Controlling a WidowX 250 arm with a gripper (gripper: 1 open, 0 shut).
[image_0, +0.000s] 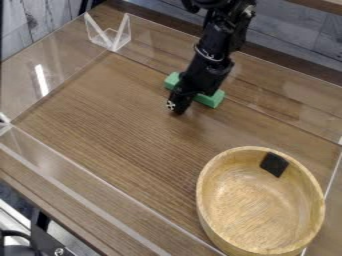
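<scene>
My black gripper (179, 100) reaches down from the top centre to low over the table, at a bright green object (206, 96) that is partly hidden behind it. The gripper looks shut; whether anything is between its fingertips is too small to tell.
A large round beige container (257, 228) with a black block (274, 163) at its rim fills the lower right. A clear plastic piece (110, 32) with whitish edges stands at the upper left. The wooden table (107, 150) is bare across the left and middle.
</scene>
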